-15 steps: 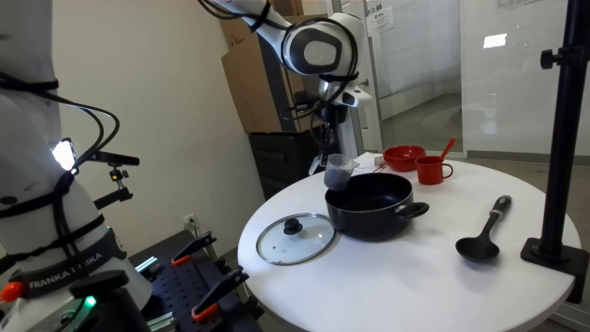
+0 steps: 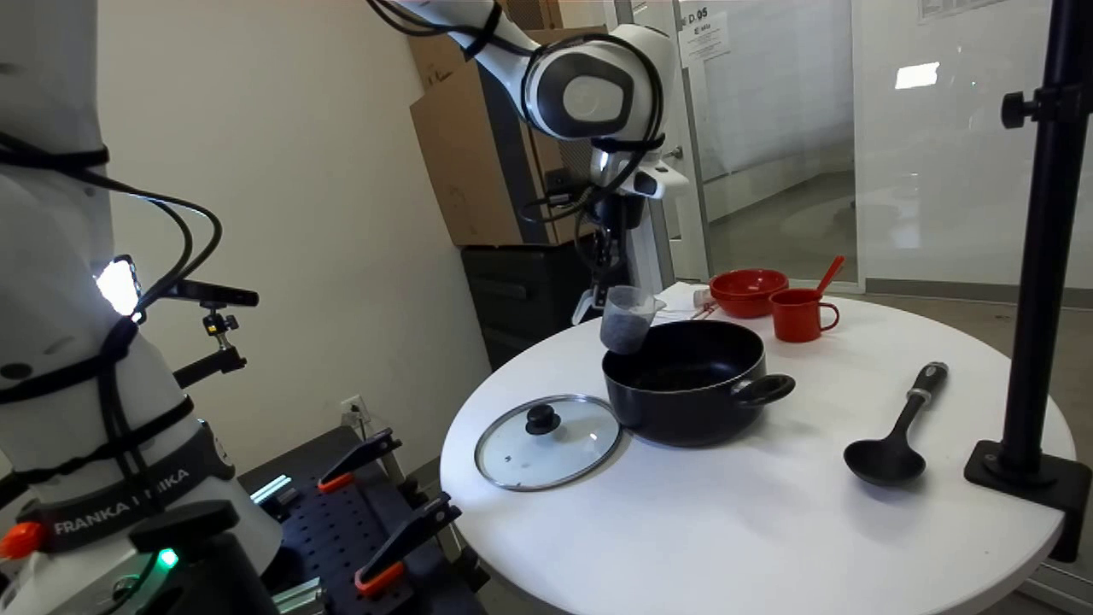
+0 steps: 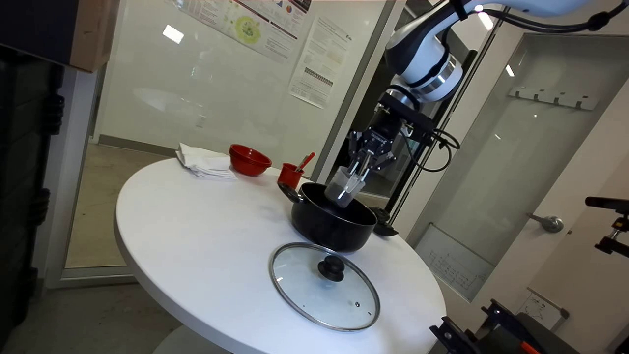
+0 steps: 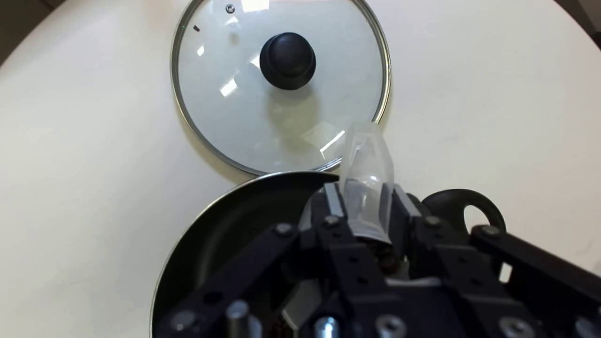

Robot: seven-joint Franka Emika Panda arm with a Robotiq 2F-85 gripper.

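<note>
A clear plastic cup [image 2: 627, 330], dark in its lower part, is held slightly tilted at the left rim of the black pot [image 2: 681, 405] in the first exterior view. My gripper is shut on this cup, whose clear wall [image 4: 367, 169] shows between the fingers in the wrist view. From the second exterior side, the cup [image 3: 344, 188] hangs over the opening of the pot [image 3: 330, 227]. Beside the pot, the glass lid [image 3: 306, 295] with its black knob lies flat on the table. What the cup holds cannot be made out clearly.
On the white table [image 2: 738, 523] a black ladle [image 2: 887, 456] lies at the right, near a black stand [image 2: 1030, 307]. A red bowl [image 2: 748, 292], a red mug [image 2: 797, 316] with a red-handled utensil, and a white cloth [image 3: 203, 160] sit beyond the pot. The front of the table is clear.
</note>
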